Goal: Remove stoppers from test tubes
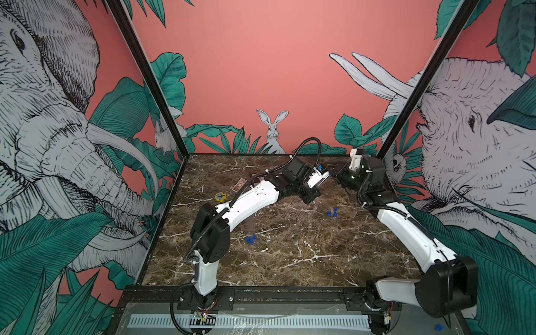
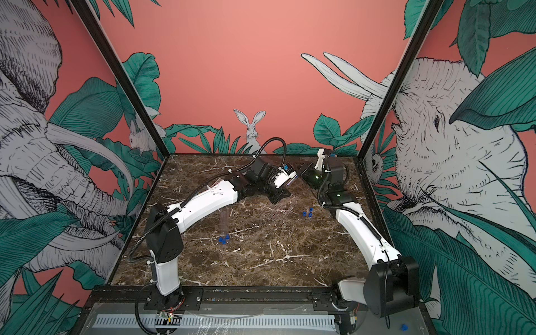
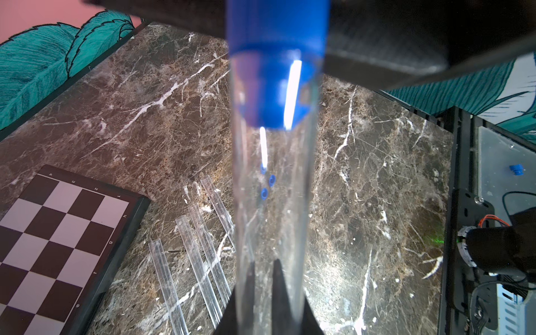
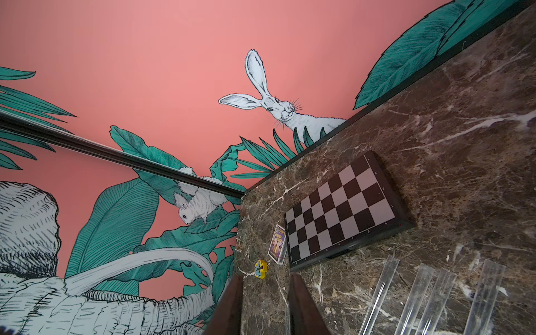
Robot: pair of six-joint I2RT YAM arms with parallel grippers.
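Note:
My left gripper is shut on a clear test tube (image 3: 270, 217) with a blue stopper (image 3: 276, 25) in its top, held above the middle-back of the table. My right gripper is just right of it in both top views, its fingers apart with nothing seen between them. Several clear tubes without visible stoppers (image 3: 198, 262) lie on the table beside the chessboard. Small blue stoppers lie in two groups, one at the front left (image 1: 250, 239) and one at the middle right (image 1: 333, 213).
The marble table (image 2: 268, 262) is otherwise clear along the front. A chessboard (image 4: 340, 212), a card pack (image 4: 277, 244) and a yellow item (image 4: 260, 269) lie toward the back left. A blue piece (image 1: 438, 327) sits off the table at the front right.

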